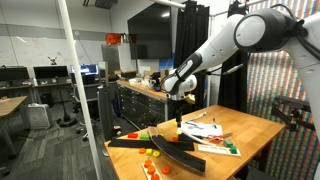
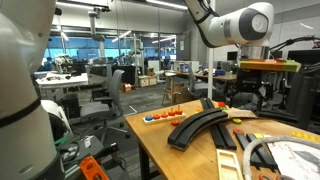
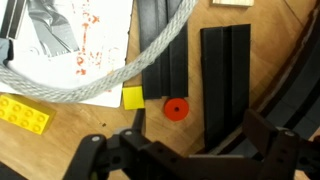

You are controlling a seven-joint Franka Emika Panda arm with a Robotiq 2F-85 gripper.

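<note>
My gripper is open above the table, its dark fingers apart at the bottom of the wrist view. Below it, a round red piece point(image 3: 176, 109) lies on the wood in the gap between the fingers. Beside that piece are a small yellow block point(image 3: 133, 97) and a pair of dark bars point(image 3: 165, 50). A wider black piece point(image 3: 225, 80) lies to the right. In exterior view 1 the gripper point(image 1: 179, 108) hangs over the cluttered part of the table; its fingertips are too small to make out there.
A grey cable point(image 3: 150, 50) crosses the wrist view. White paper point(image 3: 95, 50) and a studded yellow brick point(image 3: 22, 113) lie left. Long curved black strips point(image 1: 182, 154) and several red and orange pieces point(image 1: 149, 163) occupy the near table. Bare wood point(image 1: 255, 130) shows at the right.
</note>
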